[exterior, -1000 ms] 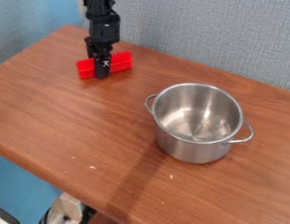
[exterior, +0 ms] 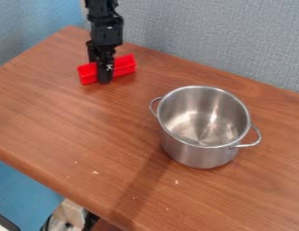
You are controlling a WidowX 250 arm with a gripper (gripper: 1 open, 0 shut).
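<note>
My black gripper (exterior: pixel 105 68) reaches down at the back left of the wooden table, shut on a red block (exterior: pixel 125 65), a long bar lying crosswise under it at table level. The bar shows on both sides of the fingers.
A steel pot (exterior: pixel 203 126) with two handles stands on the right of the table. The left and front of the tabletop are otherwise clear. A grey wall (exterior: pixel 212 36) runs along the back.
</note>
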